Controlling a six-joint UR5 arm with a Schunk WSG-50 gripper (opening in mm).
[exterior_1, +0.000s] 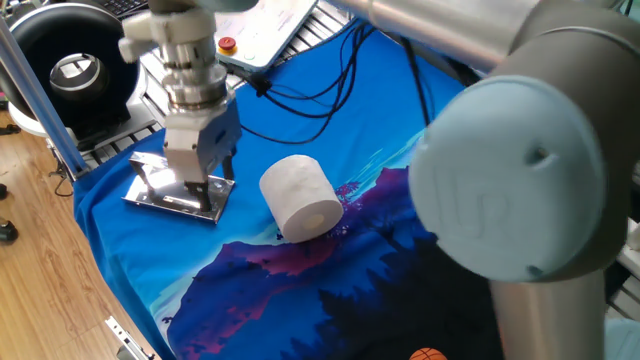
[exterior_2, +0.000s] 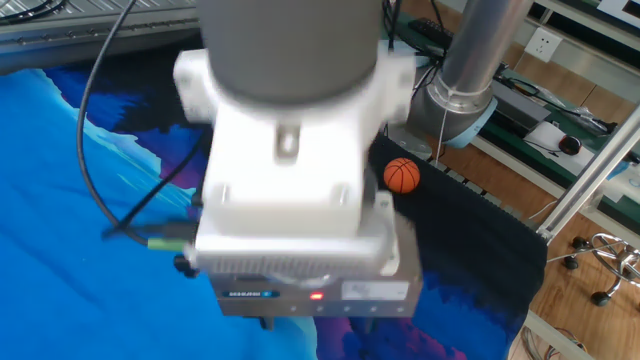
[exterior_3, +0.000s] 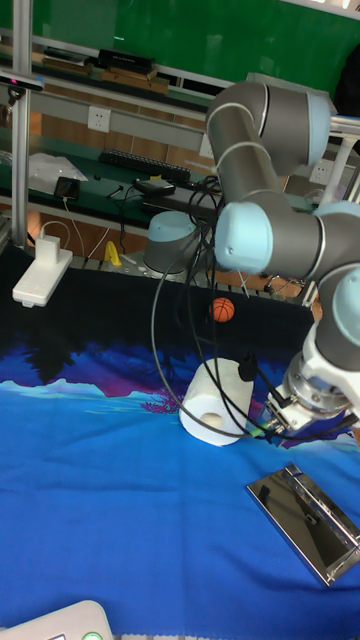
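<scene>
My gripper (exterior_1: 213, 182) hangs over the shiny metal holder (exterior_1: 205, 207), its two fingers apart and nothing seen between them. In exterior view 1 it overlaps the right part of the holder; whether it touches cannot be told. Exterior view 3 shows the holder (exterior_3: 304, 523) as a flat mirror-like plate with a raised edge, lying on the blue cloth. A white paper roll (exterior_1: 300, 198) lies on its side right of the holder, its end hole facing the camera. In exterior view 2 the arm's wrist hides the holder and the roll.
A small orange basketball (exterior_2: 402, 175) rests on the dark part of the cloth. Black cables (exterior_1: 335, 95) hang loosely by the arm, crossing in front of the roll in exterior view 3. A white power strip (exterior_3: 43, 272) lies at the far left there. Much blue cloth (exterior_3: 117, 512) is bare.
</scene>
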